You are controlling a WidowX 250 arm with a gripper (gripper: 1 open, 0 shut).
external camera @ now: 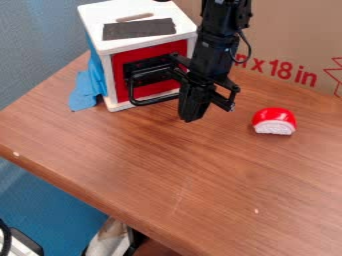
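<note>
The black arm comes down from the top to its gripper, which hangs just right of a small white box with a red front and a black frame-like handle or rack. The fingers are shut. A red and white brush-like object lies on the table to the right of the gripper.
A blue cloth lies left of the box. The wooden table is clear at the front, with its edge at the lower left. A cardboard sheet stands behind.
</note>
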